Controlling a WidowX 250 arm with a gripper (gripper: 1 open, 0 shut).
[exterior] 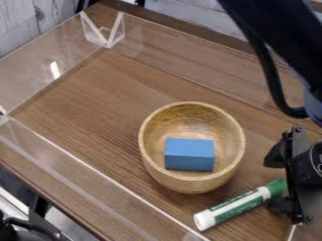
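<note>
A wooden bowl (164, 134) in the middle holds a blue block (189, 154). A green and white cylinder (236, 205), like a marker or tube, lies on the wood to the bowl's lower right. My black gripper (292, 186) is at the right edge, over the cylinder's far end, partly out of frame; its fingertips and any gap between them are hard to make out.
A clear plastic wall runs along the left and front of the wooden surface (101, 113). The left and back of the surface are clear. Dark cables and parts sit at the lower left, outside the wall.
</note>
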